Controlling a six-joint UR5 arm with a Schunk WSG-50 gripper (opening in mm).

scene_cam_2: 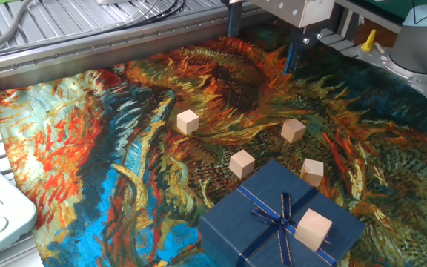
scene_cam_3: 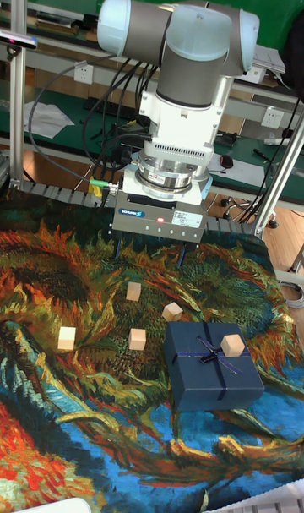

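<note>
My gripper (scene_cam_3: 149, 251) hangs over the far part of the cloth, its two fingers wide apart and nothing between them. In exterior view 2 its fingers (scene_cam_2: 296, 50) show at the top edge, clear of every cube. A dark blue gift box (scene_cam_2: 236, 211) with a ribbon bow (scene_cam_2: 270, 216) stands near the front. One wooden cube (scene_cam_2: 313, 229) rests on its lid beside the bow. Behind the box lie more plain wooden cubes: one at the left (scene_cam_3: 67, 338), one in the middle (scene_cam_3: 138, 339), one farther back (scene_cam_3: 133, 291), and one close to the box's rear edge (scene_cam_3: 171, 311).
A painted cloth (scene_cam_2: 65, 148) covers the table, slightly wrinkled. Along its back runs a metal rail (scene_cam_2: 110, 59). A white device (scene_cam_2: 2, 196) sits at the left edge. Bare cloth stretches across the left side and between my gripper and the cubes.
</note>
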